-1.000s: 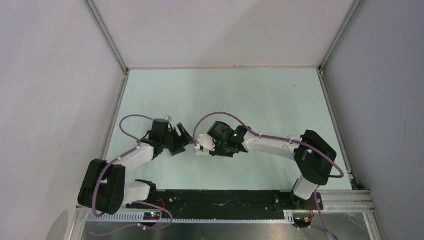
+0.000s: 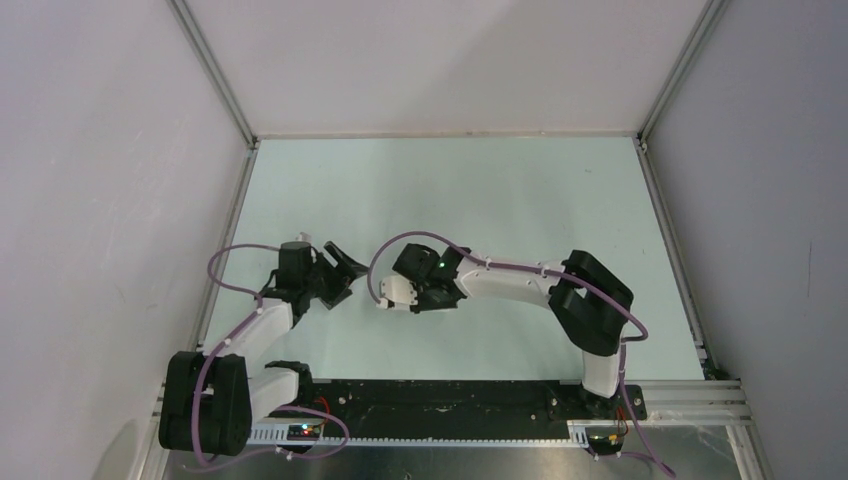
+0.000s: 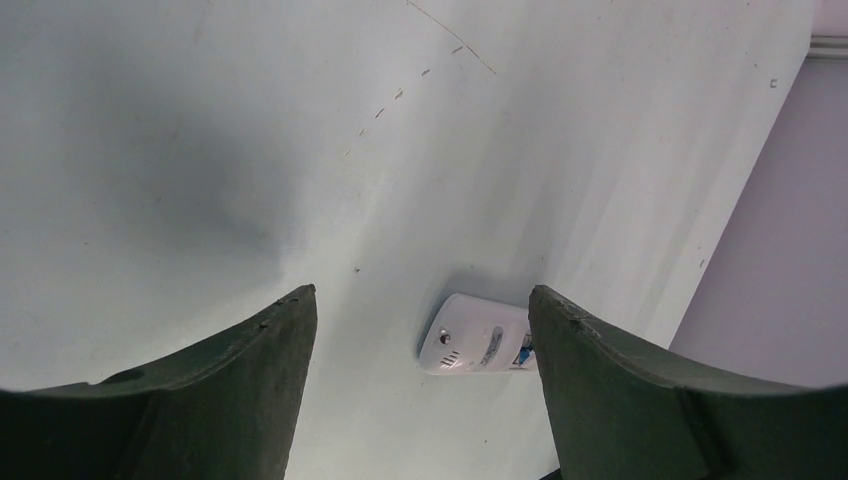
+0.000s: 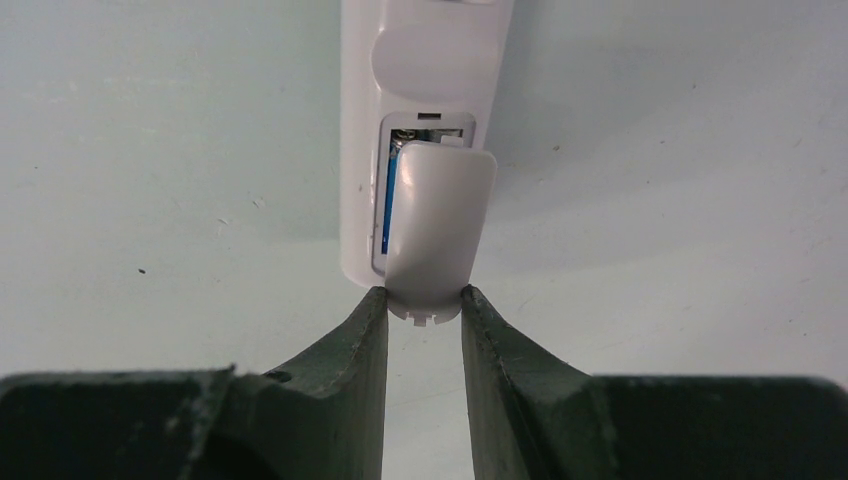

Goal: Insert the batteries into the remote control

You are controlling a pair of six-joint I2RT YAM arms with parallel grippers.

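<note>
The white remote (image 4: pixel 420 60) lies on the table under my right arm, its battery compartment partly uncovered, with a blue battery (image 4: pixel 390 200) and a metal contact showing. My right gripper is shut on the white battery cover (image 4: pixel 438 220), held over the lower part of that compartment. In the left wrist view my left gripper stands open above the table, apart from the remote. The end of the white remote shows beyond its right finger, partly hidden.
The white table (image 2: pixel 450 180) is clear at the back and right. Side walls border it, and a dark strip runs along the front edge.
My left arm has drawn back leftward, away from the remote. My right arm has shifted slightly to the left.
</note>
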